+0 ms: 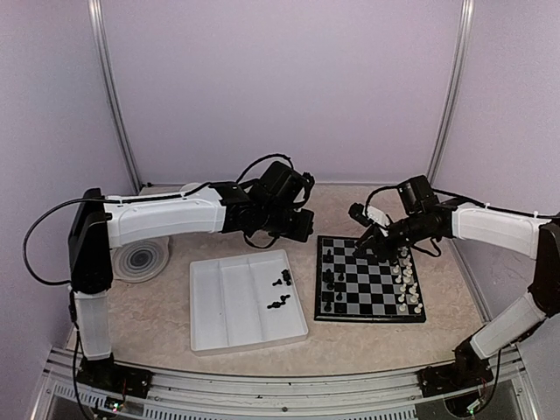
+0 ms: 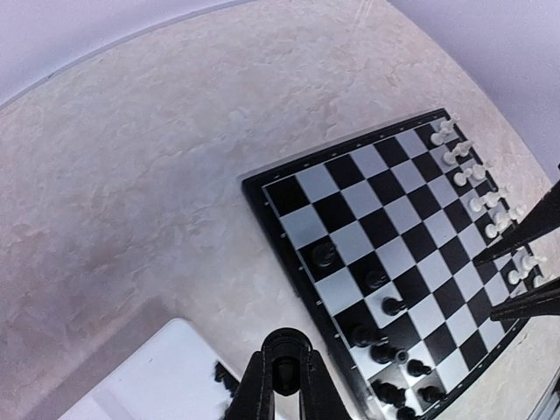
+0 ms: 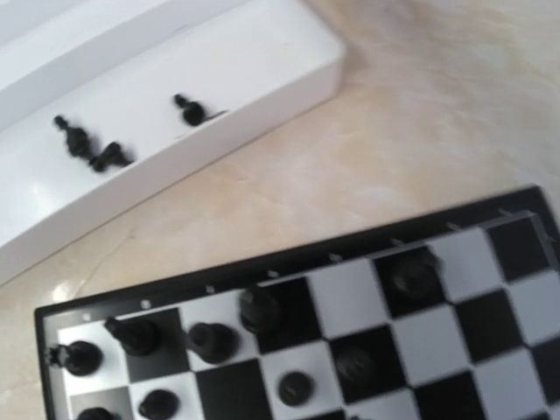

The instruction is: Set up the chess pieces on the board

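Note:
The chessboard (image 1: 367, 297) lies right of centre. Black pieces (image 2: 385, 354) stand along its left side, with one black piece (image 2: 324, 254) apart from the rest toward the far corner; white pieces (image 1: 405, 284) line the right side. My left gripper (image 1: 302, 227) hangs above the table, left of the board's far-left corner. It is shut on a black chess piece (image 2: 286, 357), whose round end faces the left wrist camera. My right gripper (image 1: 360, 245) is over the far part of the board; in the left wrist view its fingers (image 2: 525, 302) are apart, with no piece seen between them.
Left of the board, a white compartment tray (image 1: 206, 302) holds several loose black pieces (image 3: 77, 140) in its right compartment. A round lid-like object (image 1: 140, 258) lies at the far left, partly under my left arm. Bare table shows behind the board.

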